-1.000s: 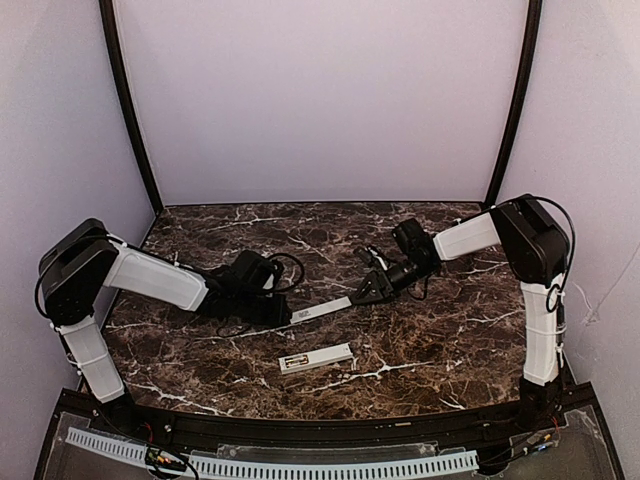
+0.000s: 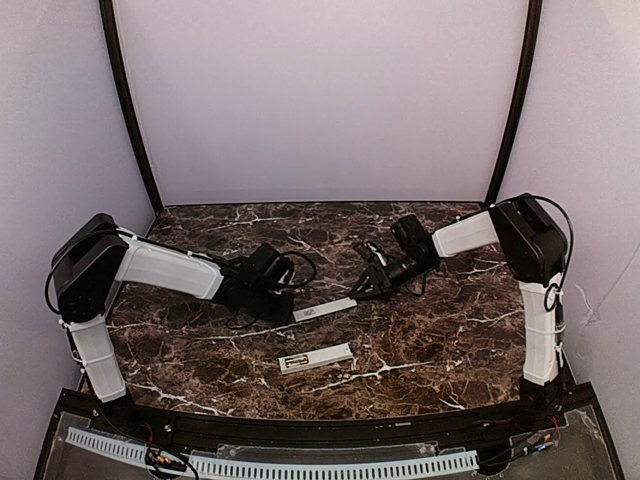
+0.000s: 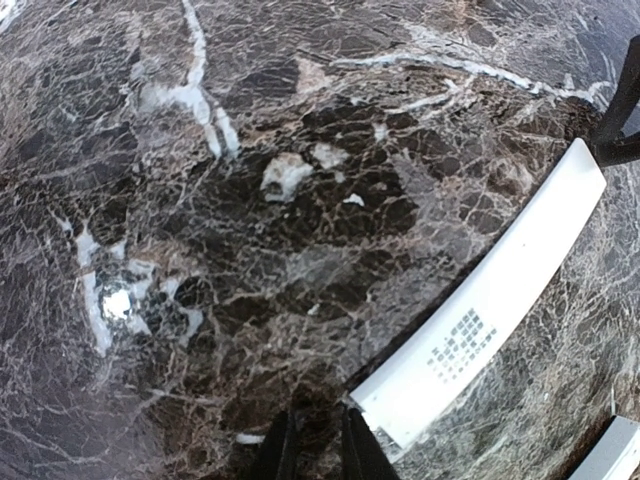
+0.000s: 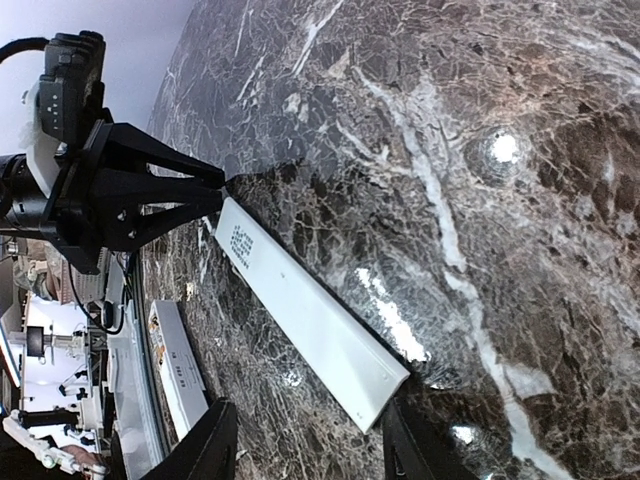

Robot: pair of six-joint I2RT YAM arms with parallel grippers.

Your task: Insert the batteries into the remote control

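Note:
A long white battery cover lies on the marble between my grippers, dotted patch toward the left. My left gripper is at its left end, fingertips just beside it. At the other end is my right gripper, its fingers apart and the cover's end just beyond them in the right wrist view. Nearer the front lies the white remote body, with a battery visible in its compartment at the left end; it also shows at the edge of the left wrist view.
The dark marble table is otherwise clear around both pieces, with walls at the back and sides and a black rail along the front edge.
My left gripper has moved slightly toward the right and back, closer to the cover's left end. The right arm has shifted very slightly. The remote body is unmoved.

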